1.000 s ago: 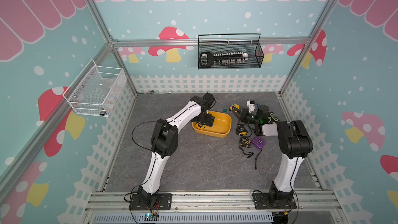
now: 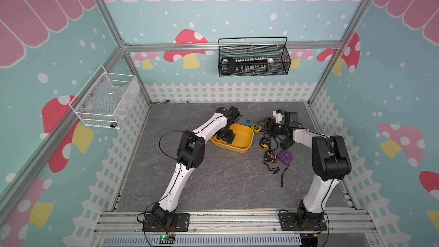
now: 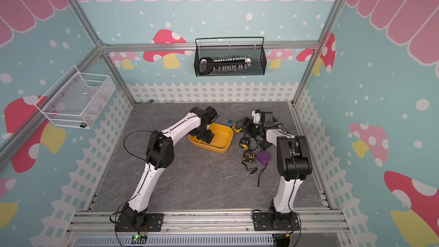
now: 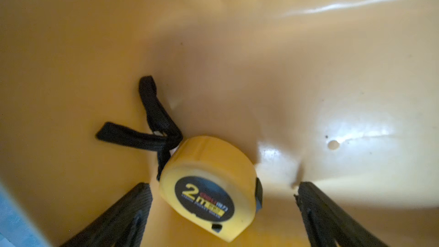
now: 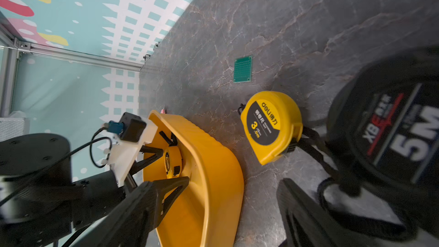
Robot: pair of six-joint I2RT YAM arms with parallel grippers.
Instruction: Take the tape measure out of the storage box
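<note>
A yellow tape measure [image 4: 210,187] with a black strap lies in the yellow storage box [image 2: 246,142], near one wall. My left gripper is inside the box, open, with its fingers on either side of this tape measure and apart from it. Outside the box, another yellow tape measure [image 5: 272,125] marked 3 rests on the table. My right gripper stands open near it, with nothing between its fingers.
A large black tape measure [image 5: 397,128] sits right of the yellow one. Black-and-yellow tape measures [image 2: 265,143] [image 2: 270,157] and a purple one [image 2: 284,157] lie right of the box. A green board [image 5: 242,68] is behind. The table's front is clear.
My left gripper has gone lower into the box, which has shifted slightly left. The yellow tape measure outside has moved left and toward the front; the right arm has shifted a little.
</note>
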